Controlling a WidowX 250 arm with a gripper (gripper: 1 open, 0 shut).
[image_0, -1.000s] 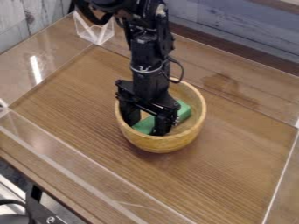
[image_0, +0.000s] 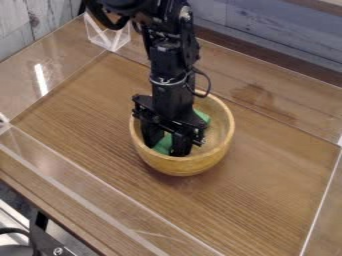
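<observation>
A round wooden bowl (image_0: 210, 155) sits near the middle of the table, with a green object (image_0: 199, 129) inside it, mostly hidden behind the gripper. My black gripper (image_0: 166, 134) reaches down from the top into the left half of the bowl, over the green object. Its fingers are dark and overlap the object, so what lies between them is hard to make out.
The wooden table (image_0: 274, 190) is clear around the bowl. A clear plastic container (image_0: 107, 30) stands at the back left. Cables and a dark gap lie past the table's lower left edge.
The gripper's fingertips have shifted slightly within the bowl, and less of the green object shows at the lower left than before.
</observation>
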